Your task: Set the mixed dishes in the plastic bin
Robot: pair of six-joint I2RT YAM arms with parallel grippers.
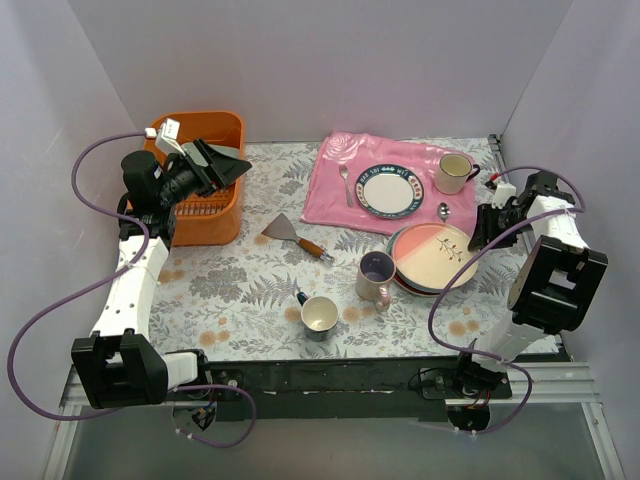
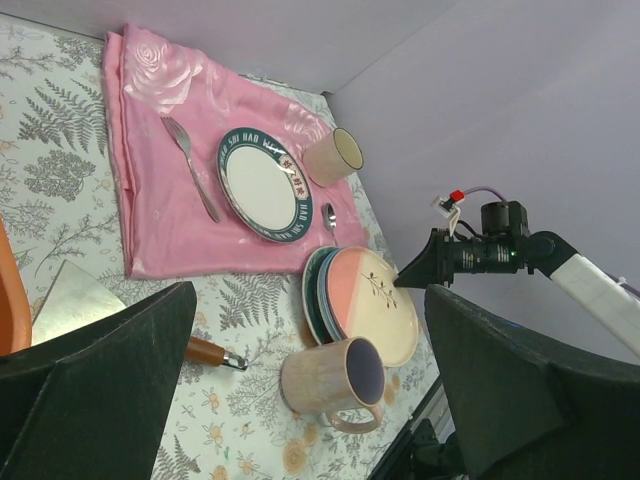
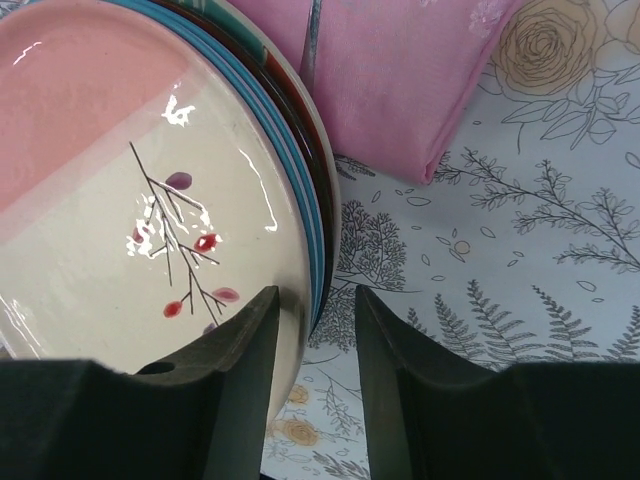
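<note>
A stack of plates (image 1: 432, 260), topped by a cream-and-pink one (image 3: 150, 220), lies at the right of the table. My right gripper (image 1: 478, 240) is low at the stack's right rim; in its wrist view the part-open fingers (image 3: 390, 400) straddle that edge, one over the top plate, one beside it. My left gripper (image 1: 218, 168) hangs open above the orange plastic bin (image 1: 225, 220), with nothing in it.
A pink cloth (image 1: 330, 200) holds a patterned plate (image 1: 390, 191), a cream mug (image 1: 450, 175), fork and spoon. A purple mug (image 1: 375, 280), white cup (image 1: 319, 313) and turner (image 1: 282, 228) lie in the middle and front.
</note>
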